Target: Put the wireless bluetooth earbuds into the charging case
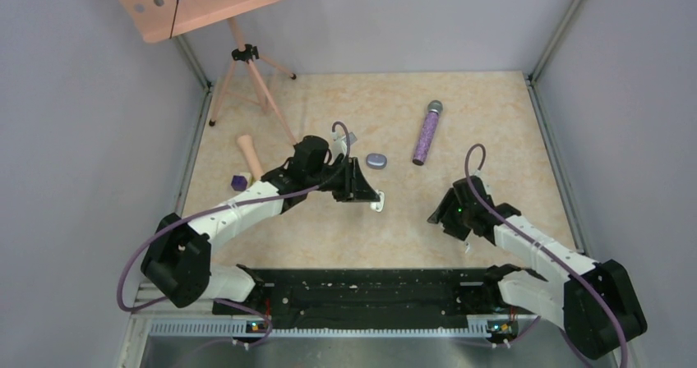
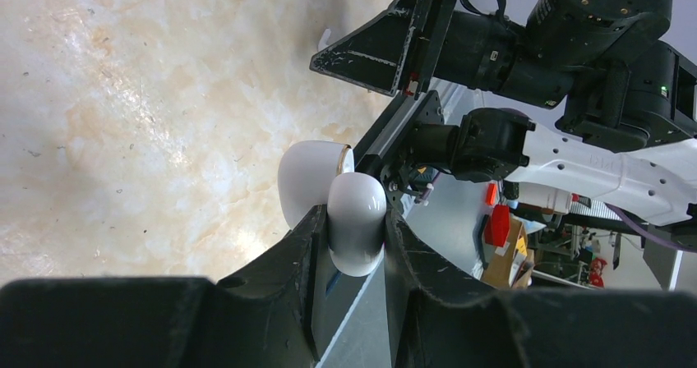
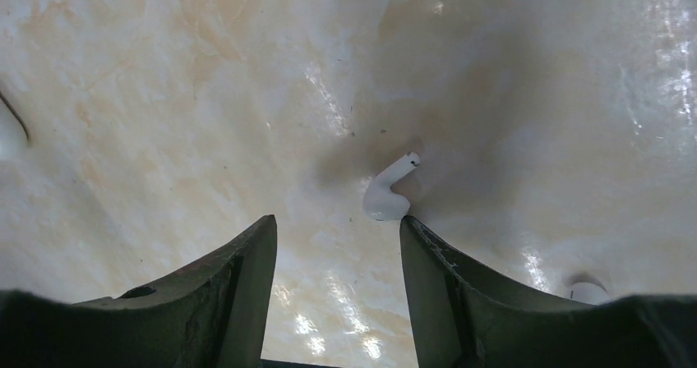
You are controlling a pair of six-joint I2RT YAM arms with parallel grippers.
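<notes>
My left gripper is shut on the white charging case [image 2: 357, 212], whose lid [image 2: 308, 179] stands open; in the top view the case [image 1: 378, 203] is held over the middle of the table. My right gripper is open, fingers pointing at the table, with nothing gripped. A white earbud [image 3: 385, 200] lies just beyond its fingertips, in front of the right finger, stem slanting away. Another white earbud [image 3: 588, 292] shows at the lower right, partly covered by the right finger; from above, this earbud [image 1: 468, 249] rests beside the right gripper.
A grey-blue oval object [image 1: 376, 161] and a purple microphone [image 1: 426, 132] lie behind the grippers. At the left are a purple box [image 1: 240, 182], a beige stick [image 1: 249, 156] and a pink tripod stand [image 1: 260, 85]. Bare table separates the two grippers.
</notes>
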